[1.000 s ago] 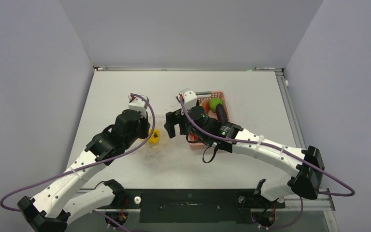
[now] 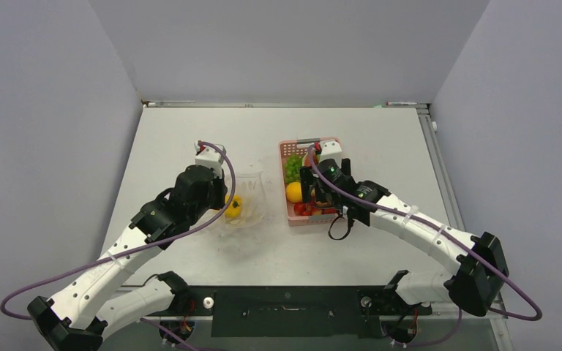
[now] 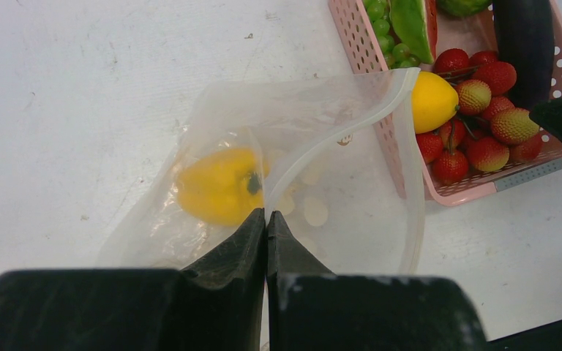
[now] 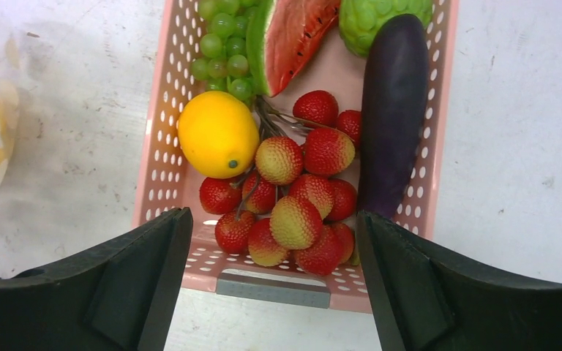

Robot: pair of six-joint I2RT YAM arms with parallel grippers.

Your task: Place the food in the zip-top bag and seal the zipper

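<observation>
A clear zip top bag (image 3: 344,183) lies left of the basket with a yellow pepper (image 3: 216,186) inside. My left gripper is shut at the bag's zipper edge, pinching the thin plastic. My right gripper hangs open over a pink perforated basket (image 4: 154,168). In it are a lemon (image 4: 218,135), green grapes (image 4: 223,51), a watermelon slice (image 4: 293,36), a bumpy green fruit (image 4: 384,18), an eggplant (image 4: 391,110) and several lychees (image 4: 295,221).
The white table (image 2: 380,146) is clear behind and to the right of the basket. Grey walls enclose the sides and back.
My right gripper has moved rightward, from beside the bag to above the basket. The left arm and the bag show no visible change.
</observation>
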